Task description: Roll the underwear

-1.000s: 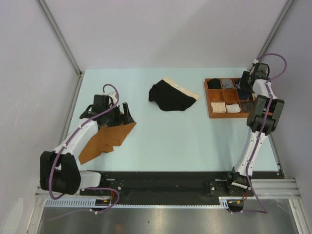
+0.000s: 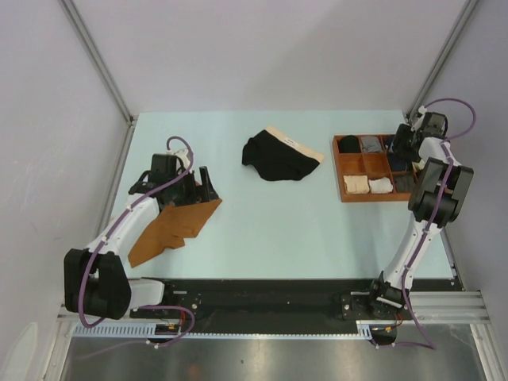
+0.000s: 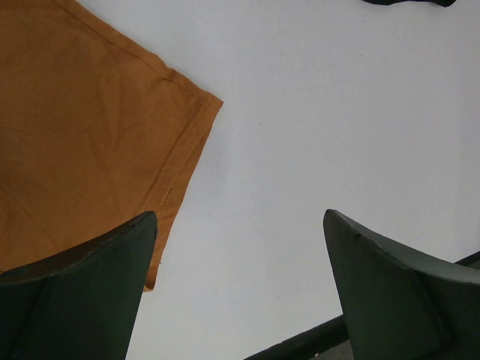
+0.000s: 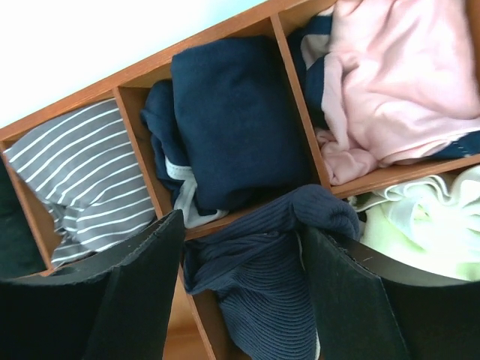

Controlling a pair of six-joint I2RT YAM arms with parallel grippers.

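Orange underwear (image 2: 165,230) lies spread on the left of the table, with my left gripper (image 2: 198,182) open above it; in the left wrist view the orange cloth (image 3: 90,127) is beside the open fingers. Black underwear (image 2: 278,159) with a light waistband lies flat at the middle back. My right gripper is part open over a wooden divided box (image 2: 365,163) at the right, with bunched navy ribbed cloth (image 4: 255,285) between and under its fingers; whether it grips it I cannot tell.
The box holds folded items: grey striped (image 4: 82,180), navy (image 4: 232,112), pink (image 4: 397,75), pale green (image 4: 427,232) and others, with some empty compartments. The middle and front of the table are clear.
The box has slid toward the front of the table, and my right gripper has moved the same way with it. The left arm looks unmoved.
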